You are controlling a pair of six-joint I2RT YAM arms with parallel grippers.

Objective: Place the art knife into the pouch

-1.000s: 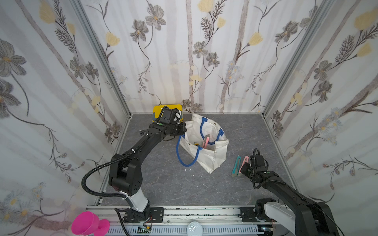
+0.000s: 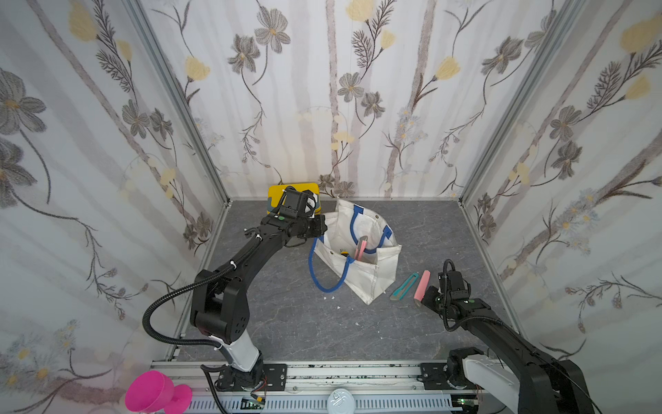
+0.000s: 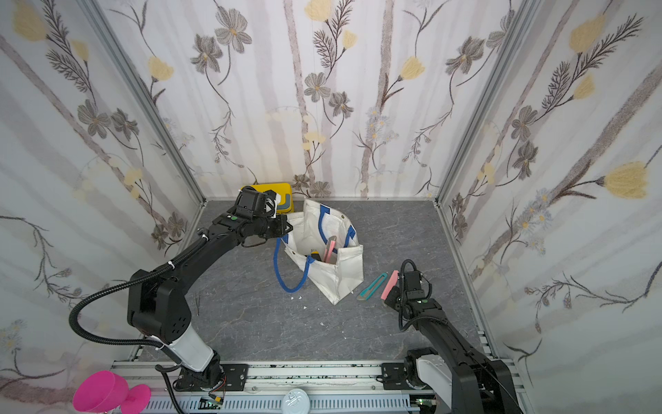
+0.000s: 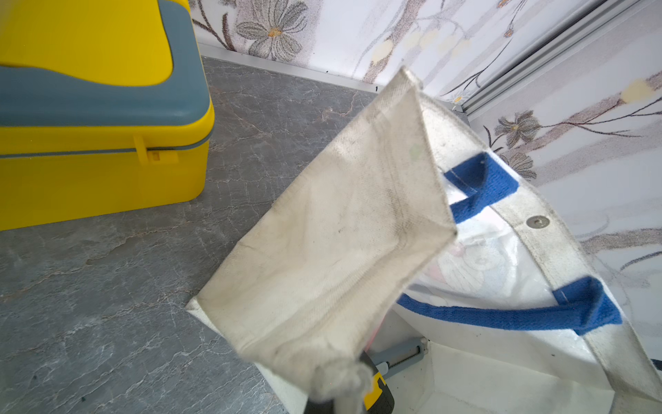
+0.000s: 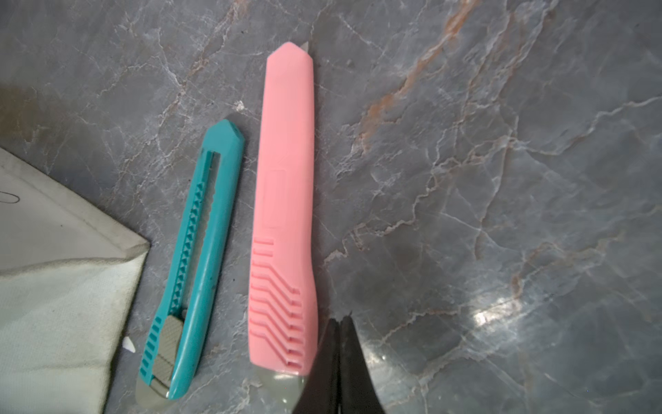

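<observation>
A pink art knife (image 5: 284, 200) lies on the grey table, its plain grooved back facing up. To its left, apart from it, is a teal art knife (image 5: 194, 262). My right gripper is shut, nothing between its fingers, its tips just right of the pink knife's lower end. The white canvas pouch (image 2: 372, 272) with blue handles stands open; inside, another pink knife (image 2: 360, 248) leans beside a partly hidden yellow-and-black item (image 4: 375, 393). At the pouch's left rim, my left gripper (image 2: 324, 225) is shut on the bunched canvas edge, its fingers mostly hidden.
Behind the left gripper stands a yellow and grey box (image 4: 103, 148). Small white scraps lie on the table in front of the pouch. The table's front middle and back right are otherwise clear.
The teal knife has shifted left and slanted. The pink knife on the table has moved slightly left and now shows its plain side, not its slotted one. My right gripper has closed just beside the pink knife's lower end without catching it. The left arm and pouch look unchanged.
</observation>
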